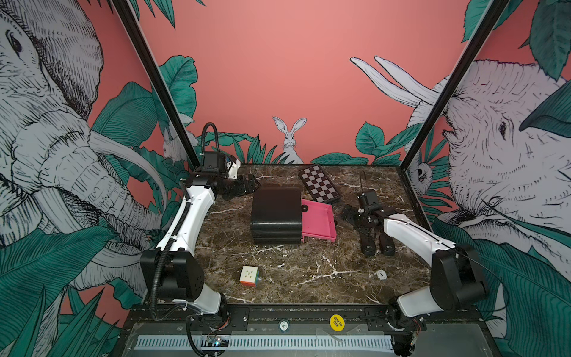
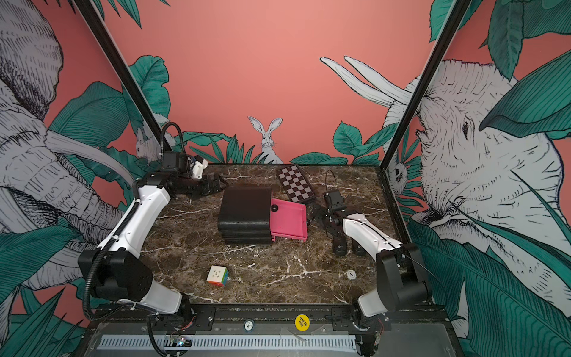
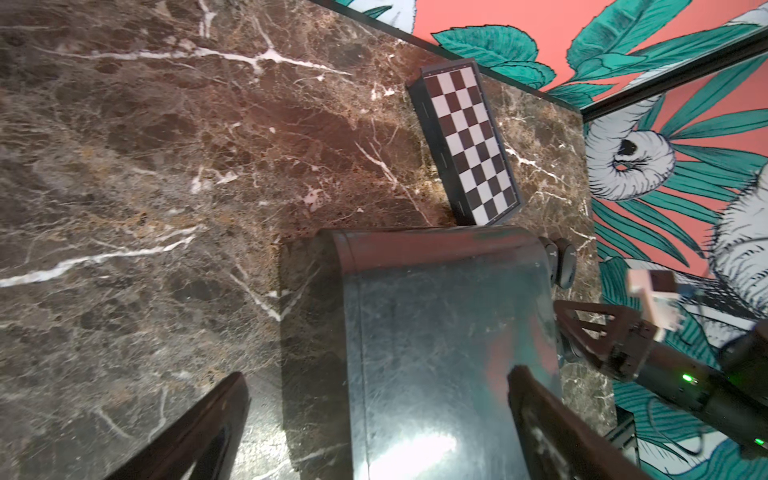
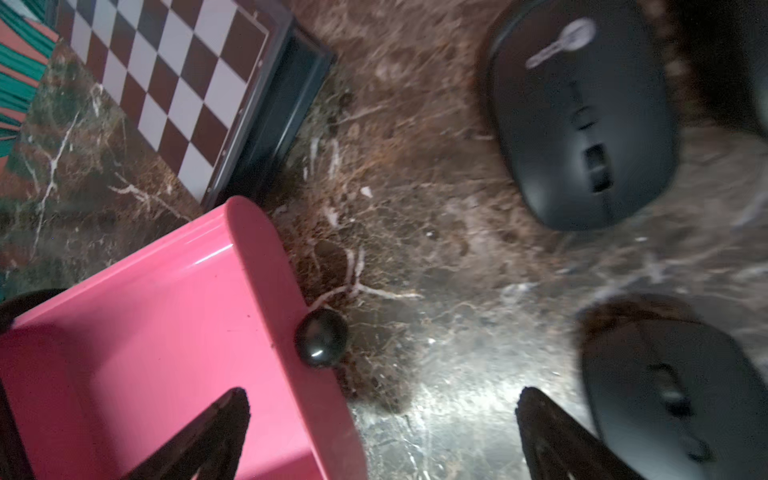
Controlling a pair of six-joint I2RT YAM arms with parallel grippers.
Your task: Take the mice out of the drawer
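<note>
Two black mice lie side by side on the table at the right, the left mouse [image 1: 368, 245] and the right mouse [image 1: 386, 245]. One of them also shows in the right wrist view, mouse [image 4: 584, 120] below; the mouse above is another, further back under my right arm. The pink drawer [image 1: 318, 223] stands pulled out of the black cabinet [image 1: 276, 214]; its visible floor is bare, and the small dark round thing [image 1: 304, 208] near the cabinet is the knob of a closed drawer above. My right gripper is open beside the drawer's knob [image 4: 321, 337], empty. Left of the cabinet, my left gripper has its fingers apart, empty.
Behind the drawer lies a checkered board box [image 1: 319, 184]. A puzzle cube [image 1: 249, 275] sits at the front left, and a small white object [image 1: 381, 275] at the front right. The front middle of the table is clear.
</note>
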